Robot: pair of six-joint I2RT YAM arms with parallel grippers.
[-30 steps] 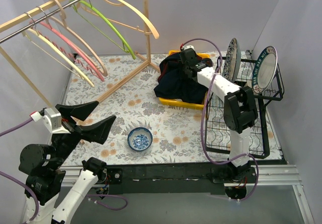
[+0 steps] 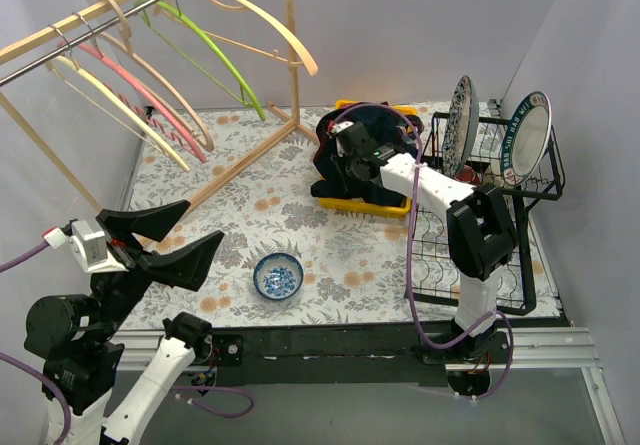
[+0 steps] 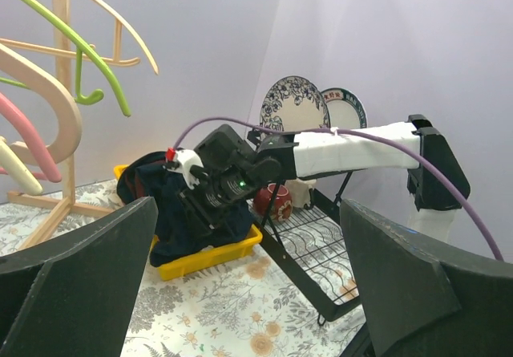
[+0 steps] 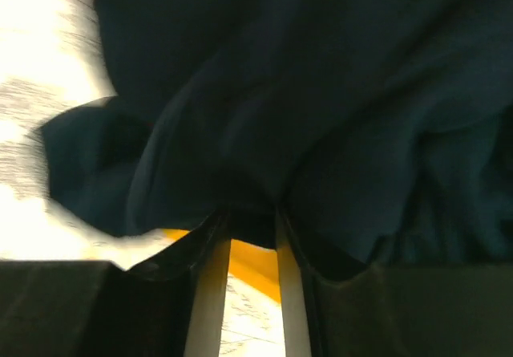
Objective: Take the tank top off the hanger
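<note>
A dark navy garment [image 2: 385,125] lies bunched in a yellow basket [image 2: 355,206], hanging partly over its front and left edges. Whether it is the tank top cannot be told. My right gripper [image 2: 343,173] points down at the garment's left part. In the right wrist view its fingers [image 4: 207,293] stand slightly apart, with dark cloth at the tips and the yellow rim visible between them. The right gripper does not clearly pinch any fabric. Empty and wide open, my left gripper [image 2: 205,221] hangs at the front left. On the rack, the green hanger [image 2: 215,50] and pink hanger [image 2: 150,95] are bare.
The wooden rack [image 2: 240,170] fills the back left. A blue-patterned bowl [image 2: 278,276] sits at front centre. To the right stands a black dish rack [image 2: 520,255] with upright plates [image 2: 527,137]. The cloth between bowl and basket is clear.
My right gripper has swung from the basket's back edge forward and left, down to the garment. The garment's front left part has shifted slightly. The left arm has moved a little to the left.
</note>
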